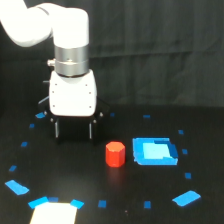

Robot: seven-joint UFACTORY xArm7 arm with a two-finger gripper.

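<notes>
My gripper (73,132) hangs from the white arm at the left of the camera view. Its two dark fingers stand well apart, with only the black background showing between them. Right of the gripper and a little lower in the picture, a red block (115,154) with an angular outline sits on the black table, clear of the fingers. Beside the block on its right lies a blue square tray (137,153) with a pale, light-blue patch inside.
Small blue marks are scattered over the black table. Larger light-blue strips, such as one strip (186,198) at the lower right, lie near the edges. A cream-coloured thing (53,213) is cut off by the bottom edge. Bare table surrounds the block.
</notes>
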